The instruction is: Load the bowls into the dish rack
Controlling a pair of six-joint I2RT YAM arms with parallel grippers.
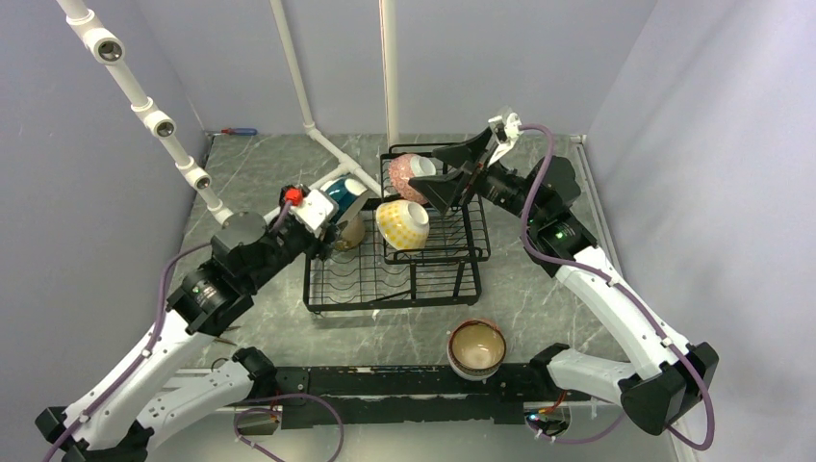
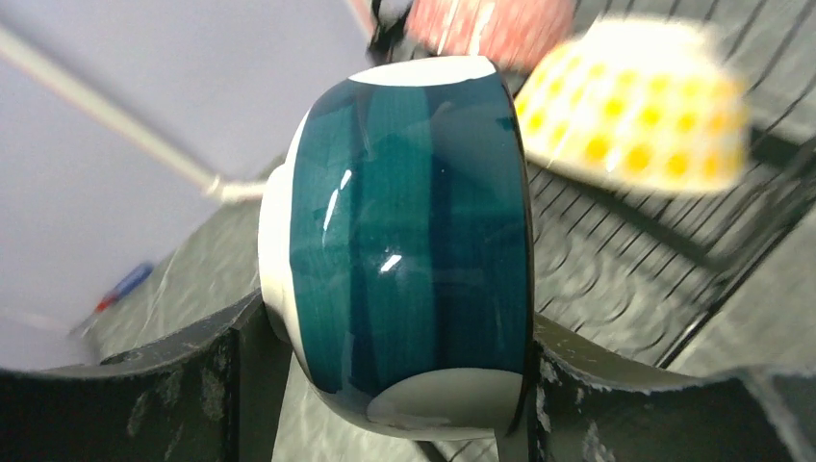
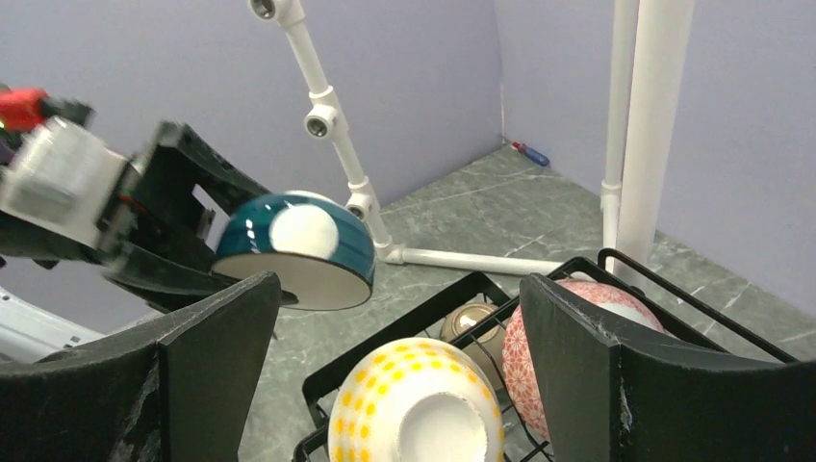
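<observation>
In my left gripper a teal bowl (image 2: 409, 241) with white spots is clamped on its side, above the left part of the black rack (image 1: 445, 303). A yellow-dotted bowl (image 1: 402, 224) and a pink bowl (image 1: 407, 171) rest in the rack, bottoms showing; a tan bowl (image 1: 351, 233) sits below the teal one. A brown bowl (image 1: 476, 345) stands on the counter in front. My right gripper is open over the rack's back, with nothing held between its fingers.
White pipes (image 3: 640, 115) run along the back and left. A screwdriver (image 1: 238, 131) lies at the back left. The counter (image 1: 539, 318) is clear right of the rack.
</observation>
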